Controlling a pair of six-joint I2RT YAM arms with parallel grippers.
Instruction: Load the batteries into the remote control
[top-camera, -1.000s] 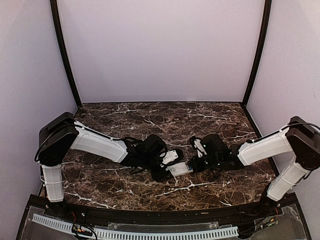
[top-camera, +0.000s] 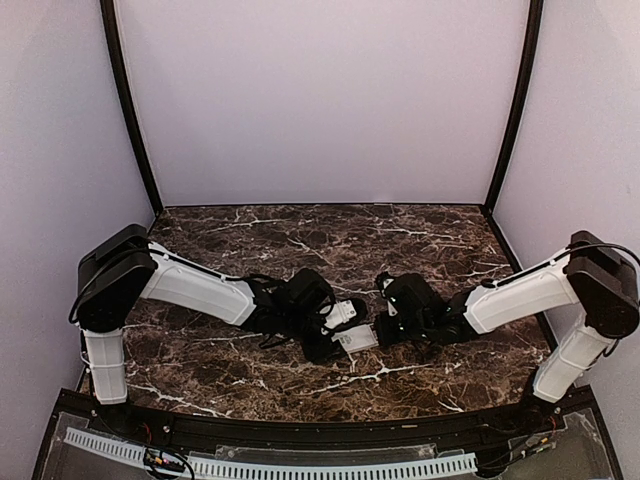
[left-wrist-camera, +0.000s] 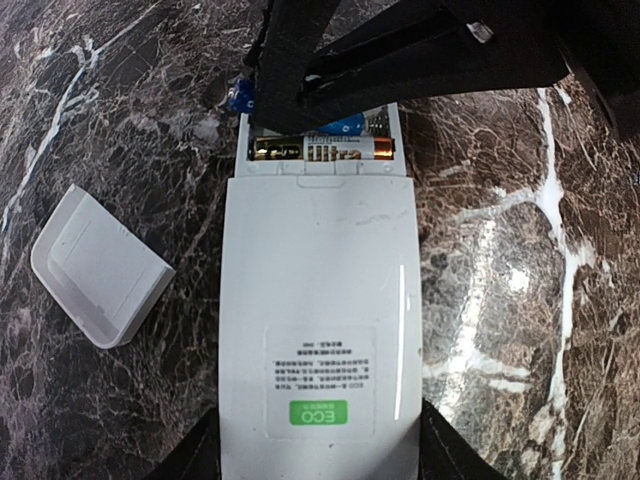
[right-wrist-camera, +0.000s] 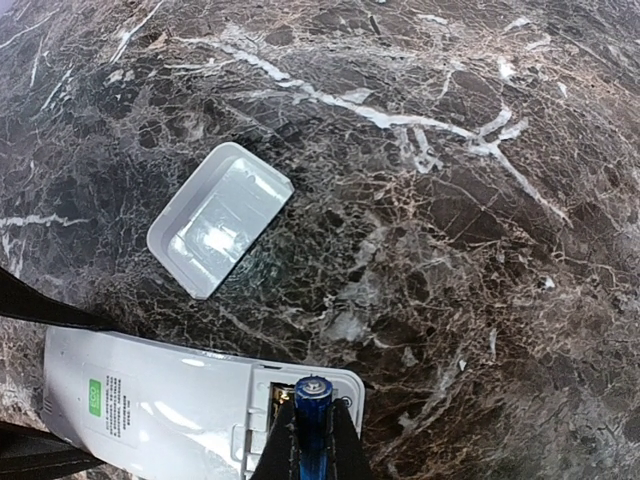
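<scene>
The white remote (left-wrist-camera: 320, 300) lies back-up, battery bay open at its end, with a gold-and-white battery (left-wrist-camera: 320, 148) lying in it. My left gripper grips the remote's body from either side. My right gripper is shut on a blue battery, held over the bay; in the left wrist view its dark fingers partly hide the blue battery and the bay. The detached white battery cover (right-wrist-camera: 218, 218) lies on the marble table beside the remote. In the top view both grippers meet at the remote (top-camera: 356, 338) near the middle.
The marble tabletop (top-camera: 320, 240) is clear behind and in front of the arms. White walls (top-camera: 320, 100) stand at the back and sides.
My right gripper has shifted slightly at the remote's battery end, covering a little more of it in the top view. The left arm looks unmoved.
</scene>
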